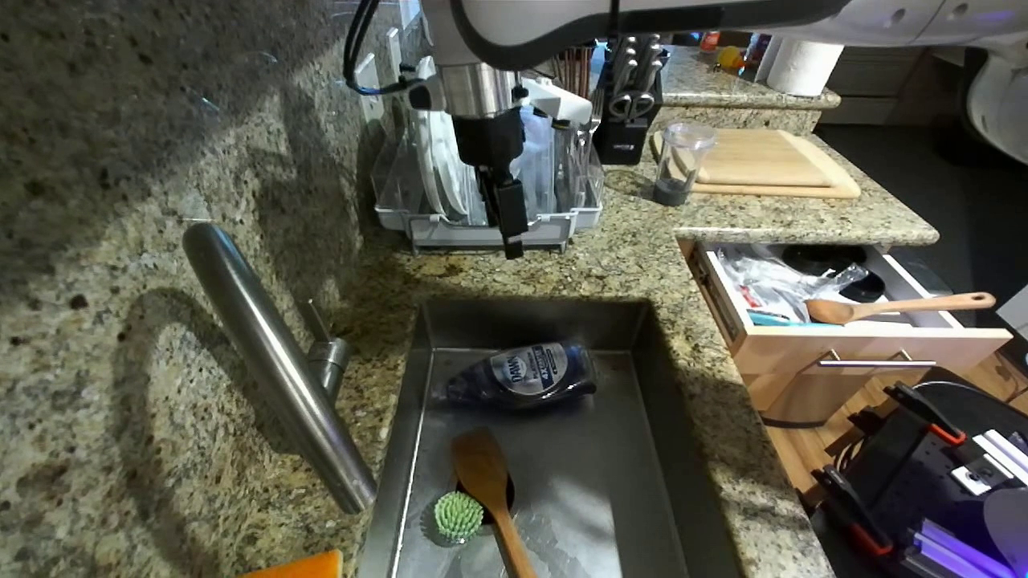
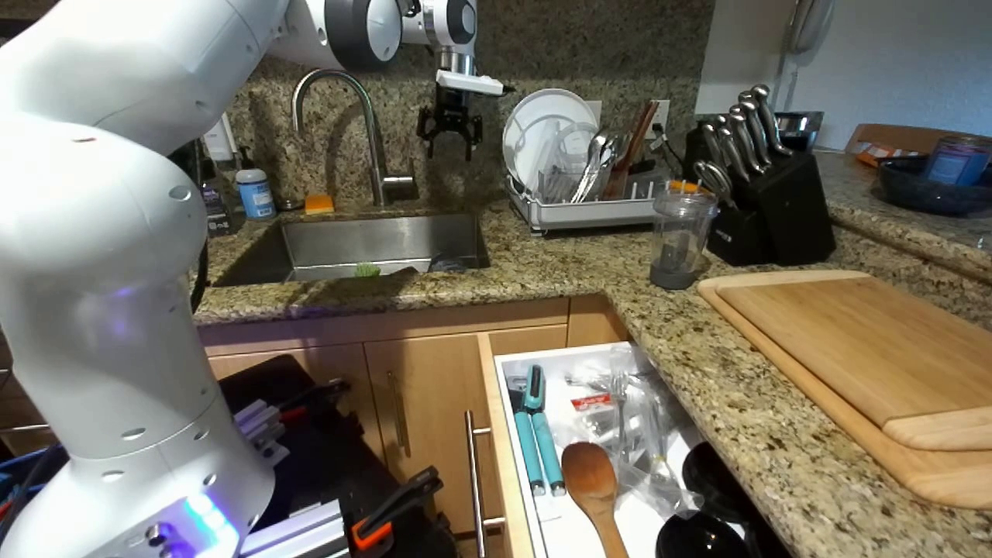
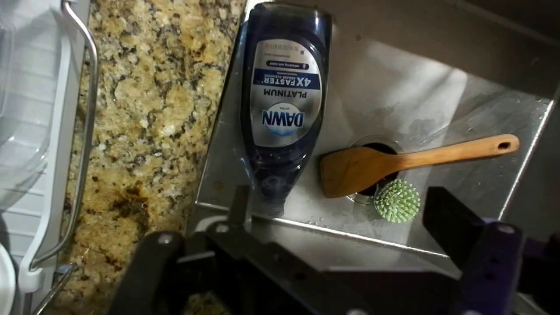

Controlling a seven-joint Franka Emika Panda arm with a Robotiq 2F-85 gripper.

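Note:
My gripper hangs open above the sink area, its fingers spread with nothing between them. Below it in the wrist view, a dark blue Dawn soap bottle lies on its side in the steel sink. A wooden spatula rests across the drain with a green scrub brush close beside its blade. The bottle lies toward the dish-rack end of the sink, apart from the spatula. No contact shows between the gripper and any of these things.
The curved faucet rises beside the sink. A dish rack with plates and utensils stands close to the gripper. An open drawer holds a wooden spoon. A clear cup, knife block and cutting boards occupy the counter.

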